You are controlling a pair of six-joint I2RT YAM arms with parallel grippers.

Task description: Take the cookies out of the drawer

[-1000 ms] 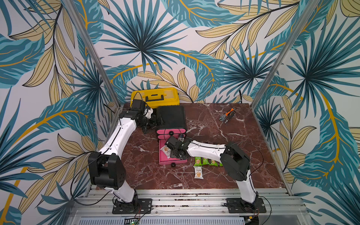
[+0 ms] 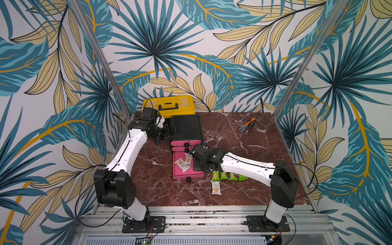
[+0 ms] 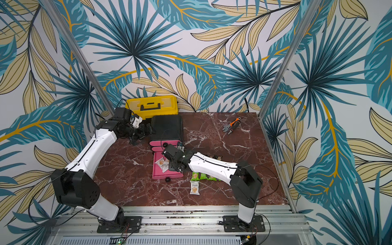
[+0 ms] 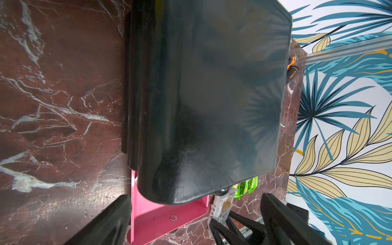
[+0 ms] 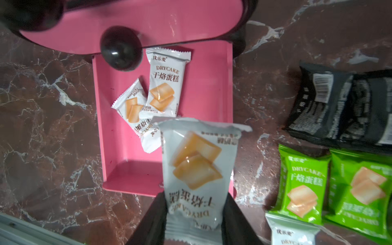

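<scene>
The pink drawer (image 5: 122, 163) is pulled out below the black cabinet (image 2: 185, 126), with white DRYCAKE cookie packets (image 5: 165, 85) lying in it. My right gripper is shut on another white cookie packet (image 5: 196, 163), raised over the drawer's right front part. My left gripper (image 2: 165, 132) is at the cabinet's left side; in the left wrist view the cabinet fills the middle between its blurred fingers, and I cannot tell how far they stand open.
Green packets (image 5: 302, 183), black packets (image 5: 318, 106) and a white packet (image 2: 216, 187) lie right of the drawer. A yellow toolbox (image 2: 183, 106) stands behind, pliers (image 2: 247, 126) at back right. The table's left and back right are mostly clear.
My right gripper has moved up and to the right from low over the drawer, a packet now visible in it. My left arm has shifted very slightly.
</scene>
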